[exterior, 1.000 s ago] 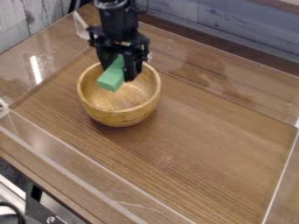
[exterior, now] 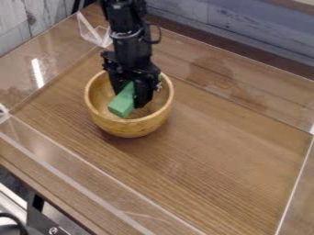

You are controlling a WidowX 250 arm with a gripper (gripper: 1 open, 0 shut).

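My black gripper [exterior: 134, 87] reaches down from the top centre into a tan bowl [exterior: 146, 125] on the wooden table [exterior: 221, 156]. It is shut on a green object [exterior: 121, 104], held low inside the bowl's left half. The fingertips are partly hidden by the dark gripper body and the object.
A clear plastic item [exterior: 94, 31] stands at the back left beside the table's edge. The right and front of the table are bare. A pale wall runs along the back.
My gripper and the green object have moved down from above the bowl to down inside it.
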